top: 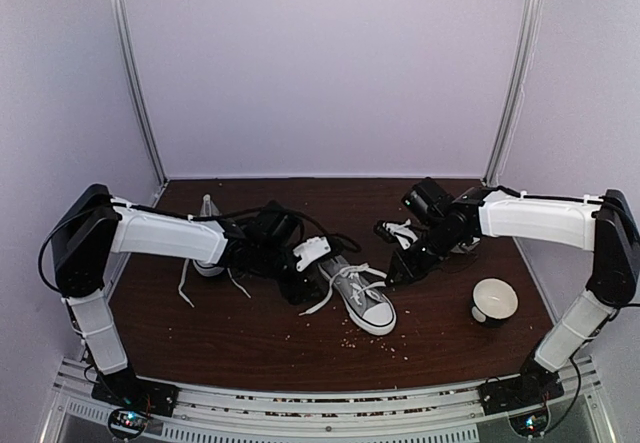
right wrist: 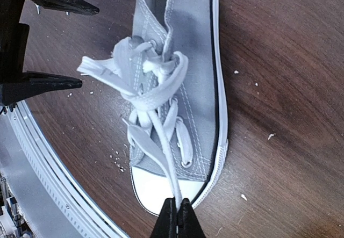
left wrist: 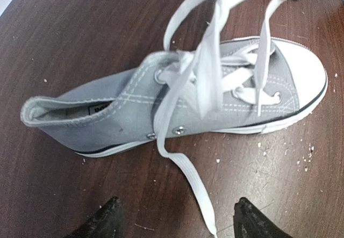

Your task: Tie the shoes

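A grey canvas shoe (top: 372,308) with a white toe lies mid-table, its toe toward the front. Its white laces (right wrist: 148,95) are crossed and looped over the tongue. In the right wrist view, my right gripper is shut on a lace drawn taut over the toe. My left gripper stands open on the other side of the shoe, nothing gripped. One loose lace (left wrist: 185,168) hangs down that side, its end between and beyond the open fingers. A second shoe (top: 207,265) with loose laces is at left, partly behind the left arm.
A bowl (top: 494,301) stands on the right of the table. Small white crumbs are scattered near the toe. Bare wood (top: 220,338) stretches across the front left. The right arm hides most of a white dish behind it.
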